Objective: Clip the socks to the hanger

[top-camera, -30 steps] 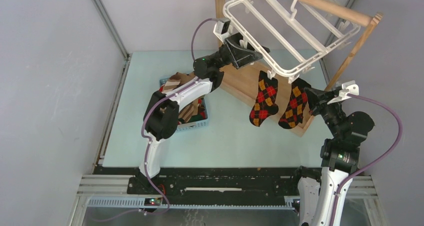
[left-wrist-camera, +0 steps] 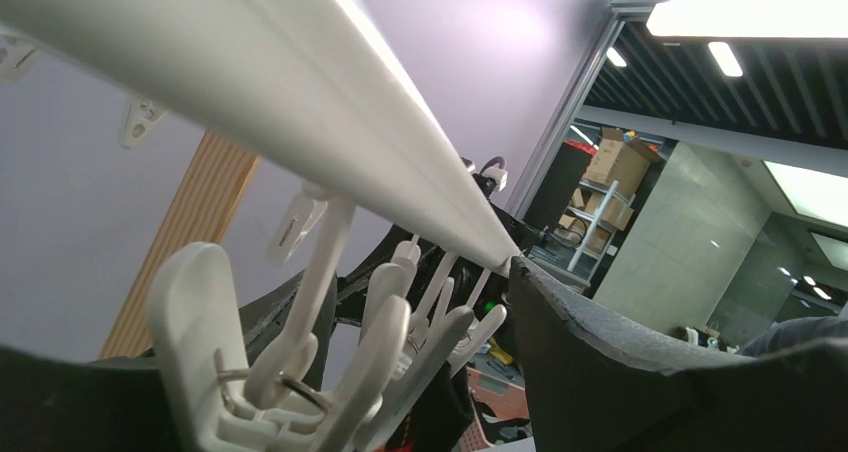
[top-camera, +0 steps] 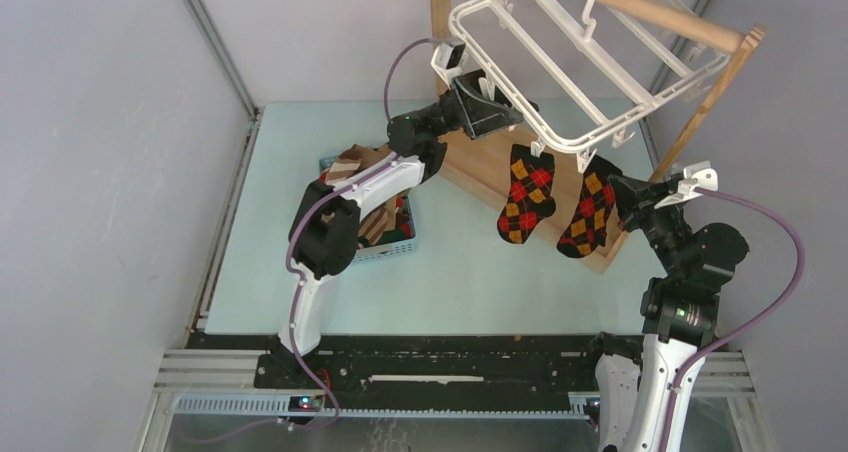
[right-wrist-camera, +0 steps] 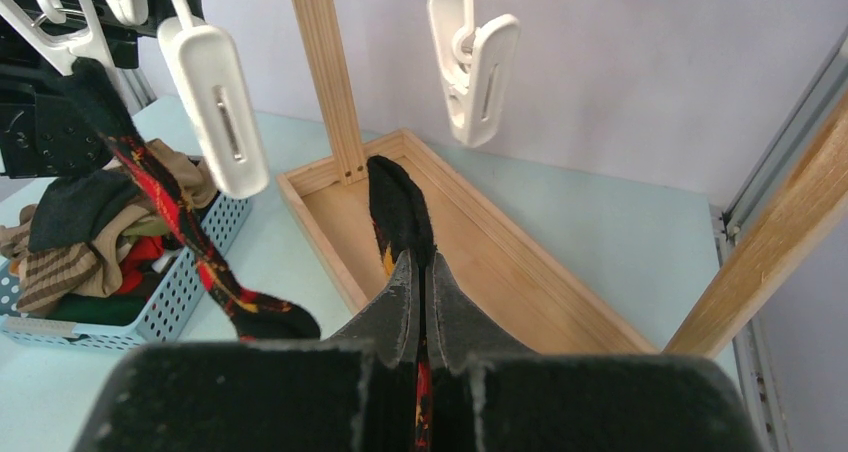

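Note:
The white clip hanger (top-camera: 650, 100) hangs on the wooden rack. An argyle sock (top-camera: 525, 197) dangles beneath it, its top at a clip (right-wrist-camera: 75, 42). A second sock (top-camera: 585, 212) is held by my right gripper, shut on it; in the right wrist view its dark top pokes above the fingertips, below a free clip (right-wrist-camera: 475, 72). My left gripper (top-camera: 495, 107) is at the hanger's left end, part open, with white clips (left-wrist-camera: 280, 372) between and around its fingers in the left wrist view; whether it grips one I cannot tell.
A blue basket (right-wrist-camera: 170, 312) of mixed socks stands at the left, partly under my left arm. A shallow wooden tray (right-wrist-camera: 520, 282) lies below the hanger. Wooden posts (right-wrist-camera: 760, 232) flank the rack. The front middle of the table is clear.
The hanger has shifted very slightly, and the sock hanging from it has swung a little. Both arms look almost still.

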